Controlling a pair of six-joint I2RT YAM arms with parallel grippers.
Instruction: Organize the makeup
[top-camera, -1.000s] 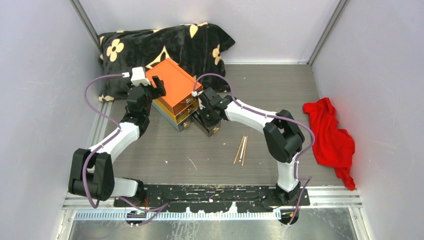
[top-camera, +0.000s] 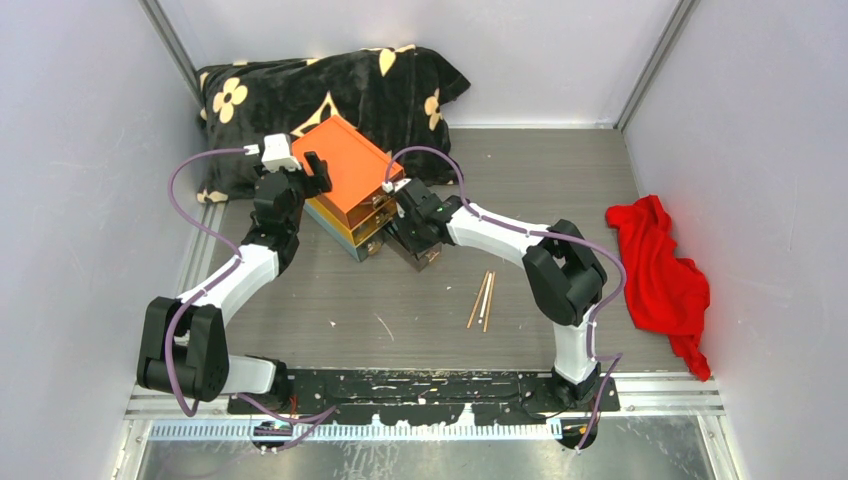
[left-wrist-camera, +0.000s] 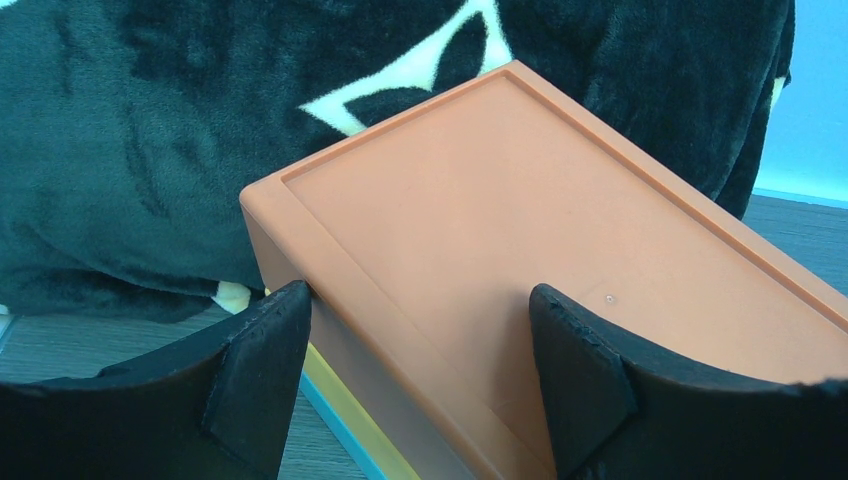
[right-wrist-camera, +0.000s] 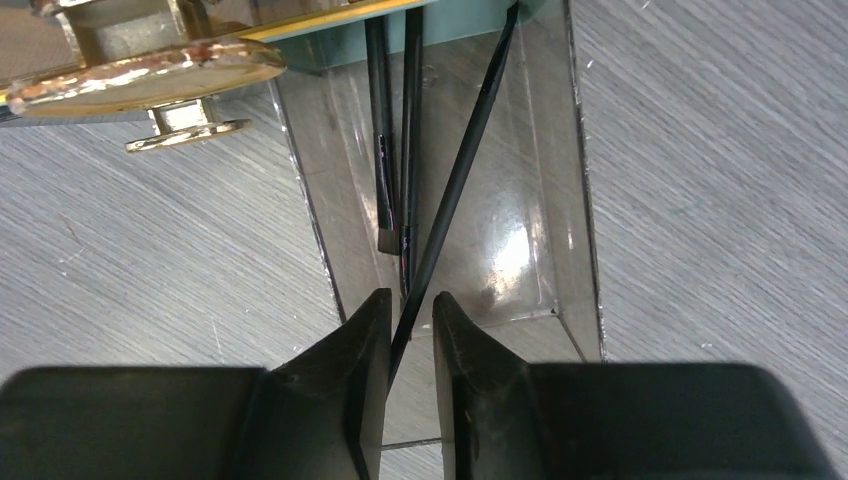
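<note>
The stacked box has an orange top (top-camera: 345, 160) over yellow and teal tiers. My left gripper is closed on the orange top tier at its left side. A clear drawer (right-wrist-camera: 500, 240) is pulled out at the bottom, holding several black brushes (right-wrist-camera: 383, 160). My right gripper is low over the drawer, open slightly, with one slanted black brush (right-wrist-camera: 455, 180) running down between or beside its fingertips; whether it touches them is unclear. Light wooden brushes (top-camera: 483, 300) lie on the floor in front.
A black flowered blanket (top-camera: 240, 120) is heaped behind the box. A red cloth (top-camera: 655, 270) lies at the right. The floor at the back right and front left is clear.
Both arms hold nearly the same pose; the right gripper has shifted very slightly at the drawer.
</note>
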